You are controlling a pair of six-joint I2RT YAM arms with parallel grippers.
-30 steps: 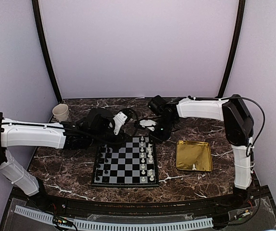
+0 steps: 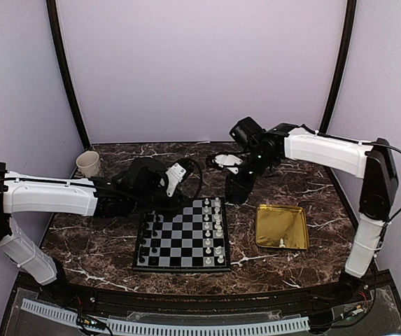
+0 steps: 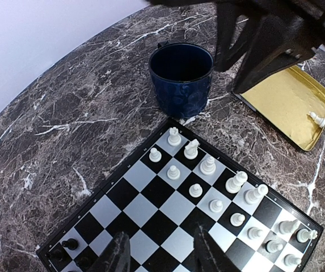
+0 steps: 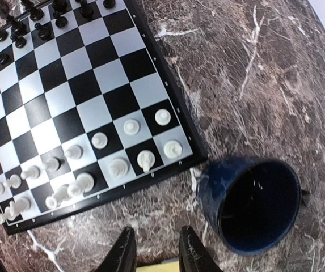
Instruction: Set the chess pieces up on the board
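Observation:
Along one side of the chessboard (image 3: 176,208) stand two rows of white pieces (image 3: 256,194), with one black square bare in the outer row. Black pieces (image 4: 43,31) line the opposite side. A single white piece (image 3: 317,119) is in the gold tray. Above the board's middle, my left gripper has its fingers parted, with nothing between them. My right gripper is also open and empty, above the table near the white side's far corner. From above, my left arm hides part of the far end of the board.
A dark blue mug (image 3: 182,85) stands close to the board's far corner on the white side. The gold tray (image 2: 280,217) sits to the board's right. At the back left is a white mug (image 2: 88,164). Bare marble table (image 2: 95,262) lies left of the board.
The left arm, pieces and tray appear unchanged.

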